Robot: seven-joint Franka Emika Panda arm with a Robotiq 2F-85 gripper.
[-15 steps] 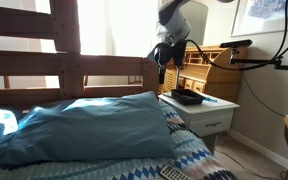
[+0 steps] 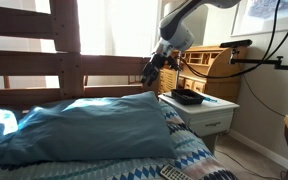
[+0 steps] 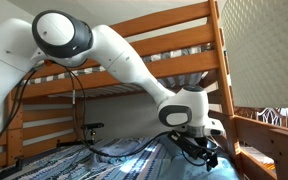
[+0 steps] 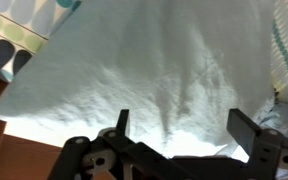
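Note:
A blue pillow (image 2: pixel 89 128) lies on the bed against the wooden bed frame (image 2: pixel 69 65). My gripper (image 2: pixel 148 80) hangs above the pillow's right end, near the frame post. In the wrist view, from above, the pillow (image 4: pixel 149 70) fills most of the scene, pale and lightly wrinkled. My gripper is open there, its two fingers far apart with only pillow cloth visible beyond them. Whether the fingertips touch the cloth, I cannot tell. In exterior view 2 the gripper (image 3: pixel 206 158) points down by the pillow (image 3: pixel 189 168).
A remote (image 2: pixel 173 173) lies on the patterned bedding (image 2: pixel 129 171). To the right, a black tray (image 2: pixel 187 97) sits on a white nightstand (image 2: pixel 206 118), with a wooden desk (image 2: pixel 219 62) behind. An upper bunk (image 3: pixel 144 53) spans above the arm.
My gripper has moved left and somewhat lower, from above the nightstand side towards the pillow's right end. The pillow, remote and tray stay where they were.

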